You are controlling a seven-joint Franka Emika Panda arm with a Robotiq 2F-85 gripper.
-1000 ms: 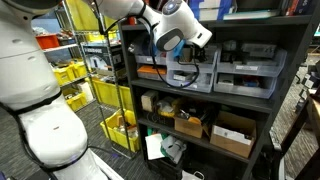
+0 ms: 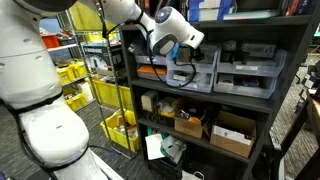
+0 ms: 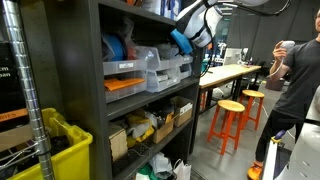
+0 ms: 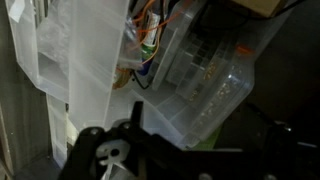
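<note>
My gripper reaches in from the bottom of the wrist view. Its dark fingers stand apart on the left and right, and nothing shows held between them. Ahead of it are clear plastic bins [image 4: 92, 85], one with cables and small parts [image 4: 150, 40] inside. In the first exterior view the white arm [image 2: 165, 38] bends down in front of the shelf's upper clear bins [image 2: 201, 77]. The second exterior view has the arm's blue-banded end [image 3: 181, 42] close to the row of bins [image 3: 160, 78]. Those side views do not show the fingertips clearly.
Cardboard boxes [image 2: 233, 133] fill a lower shelf, with a grey item [image 2: 172, 148] lower down. Yellow bins [image 2: 122, 130] stand to the left. In the second exterior view, orange stools [image 3: 228, 120] and a person [image 3: 298, 90] are at the right.
The arm's end has tilted and shifted slightly in front of the upper bins. The shelf and its contents look the same.
</note>
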